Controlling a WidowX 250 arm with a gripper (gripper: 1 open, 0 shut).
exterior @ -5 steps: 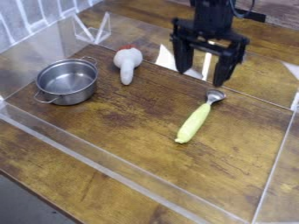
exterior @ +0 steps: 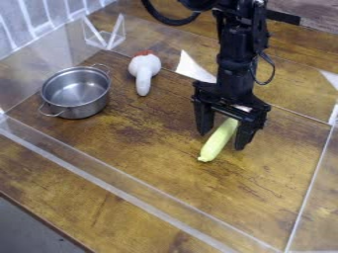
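The black gripper [exterior: 227, 117] is lowered over a pale yellow-green elongated object [exterior: 215, 145] lying in the middle right of the table, its fingers around the upper part of it. Whether the fingers touch or close on it cannot be made out.
A steel pot [exterior: 75, 93] stands at the left. A white object [exterior: 145, 69] with a long tip lies at the upper middle, left of the arm. A white triangular piece [exterior: 193, 65] is behind the arm. The front of the table [exterior: 132, 198] is bare.
The gripper has come down and toward the front, from above the back of the table onto the yellow-green object, now covering its upper end.
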